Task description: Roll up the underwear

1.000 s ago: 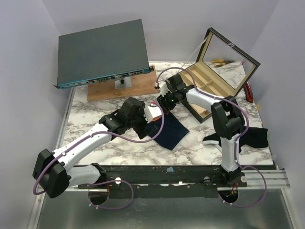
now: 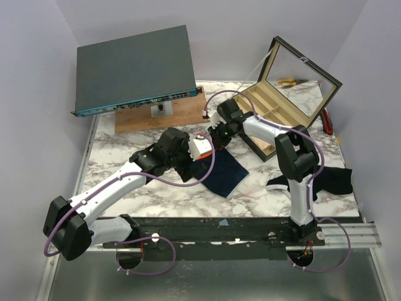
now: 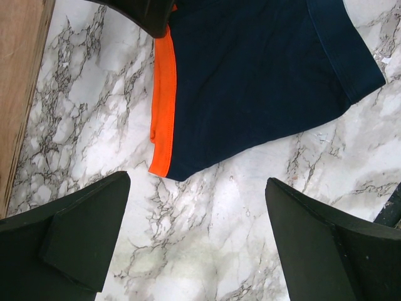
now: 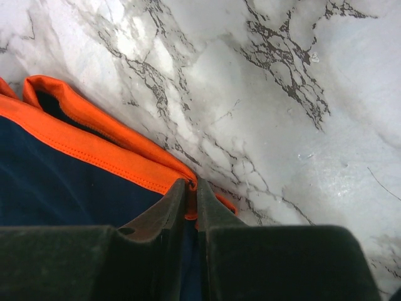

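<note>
The navy underwear with orange waistband (image 2: 222,175) lies flat in the middle of the marble table, its band along the back-left edge. In the left wrist view it (image 3: 250,75) is spread out beyond my left gripper, which stands open with nothing between its fingers. My right gripper is down at one end of the waistband (image 4: 106,150), where the orange band is bunched right at its fingertips. The fingers look close together around a small fold of band, though the exact grip is hard to see.
A wooden board (image 2: 125,122) under a dark rack unit lies at the back left. An open wooden case (image 2: 276,103) stands at the back right, close to the right arm. Another dark cloth (image 2: 335,182) lies at the right. The front-left marble is clear.
The right arm has shifted very slightly at the back end of the waistband. The left arm has not moved.
</note>
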